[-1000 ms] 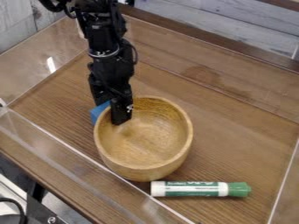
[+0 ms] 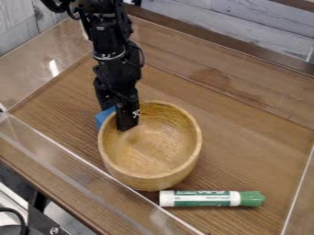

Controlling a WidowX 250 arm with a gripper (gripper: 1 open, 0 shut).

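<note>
My black gripper (image 2: 117, 110) is lowered at the left rim of a large yellow wooden bowl (image 2: 160, 147), open, its fingertips at the rim. A small blue object (image 2: 103, 119) sits just outside the bowl's left side, partly hidden behind the gripper; I cannot tell whether it lies between the fingers. The bowl is empty as far as it shows.
A green and white marker (image 2: 211, 198) lies in front of the bowl at the lower right. The wooden table (image 2: 233, 110) is clear to the right and behind. Black cables show at the lower left, beyond the table's edge.
The gripper has shifted very slightly at the bowl's rim; the bowl and marker look unmoved.
</note>
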